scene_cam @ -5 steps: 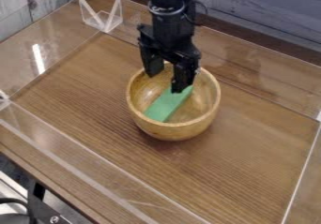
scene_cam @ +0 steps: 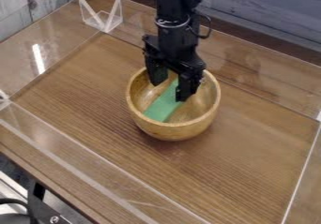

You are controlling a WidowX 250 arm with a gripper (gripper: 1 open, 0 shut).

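A wooden bowl [scene_cam: 190, 125] stands in the middle of the table, with a green object [scene_cam: 162, 107] lying inside it. My black gripper [scene_cam: 174, 77] reaches down from the top over the back half of the bowl, its fingers open and spread on either side above the green object. Whether the fingertips touch the green object is unclear.
The wooden table [scene_cam: 82, 125] is mostly clear around the bowl. A clear plastic piece [scene_cam: 100, 12] is at the back left. Blue-grey walling [scene_cam: 269, 22] runs along the back. Cables show at the bottom left corner.
My gripper has shifted slightly and sits lower over the bowl's upper right part. The bowl and green object look nearly unmoved.
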